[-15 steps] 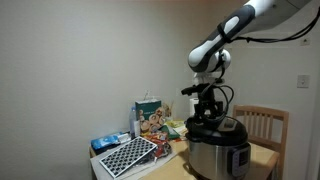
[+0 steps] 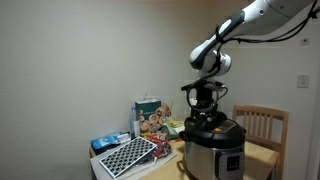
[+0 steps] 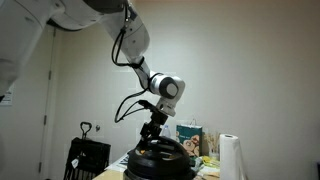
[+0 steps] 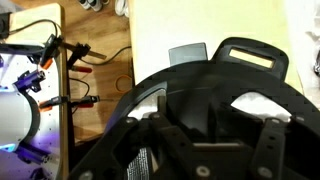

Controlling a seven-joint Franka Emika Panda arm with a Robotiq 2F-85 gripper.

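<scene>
A silver cooker (image 2: pixel 203 162) with a dark front panel (image 2: pixel 232 163) stands on the table. Its black lid (image 2: pixel 230 131) is at the top of the pot; whether it is seated or slightly raised, I cannot tell. Over the lid's middle, my gripper (image 2: pixel 205 116) points down and is shut on the lid's handle. In exterior view 2 the lid (image 3: pixel 172 147) lies under the gripper (image 3: pixel 151 134). The wrist view shows the broad black lid (image 4: pixel 150 88) below the fingers, with a black loop (image 4: pixel 252 53) at its edge. Fingertips and handle blend together, dark on dark.
A black-and-white grid rack (image 2: pixel 125 156), a blue box (image 2: pixel 110 142) and a patterned bag (image 2: pixel 148 112) occupy the table's left part. A wooden chair (image 2: pixel 262 122) stands behind right. A paper towel roll (image 3: pixel 230 155) is near the cooker.
In exterior view 1 my gripper has shifted a little left. The lid looks tilted differently, and the cooker's front panel has moved slightly left.
</scene>
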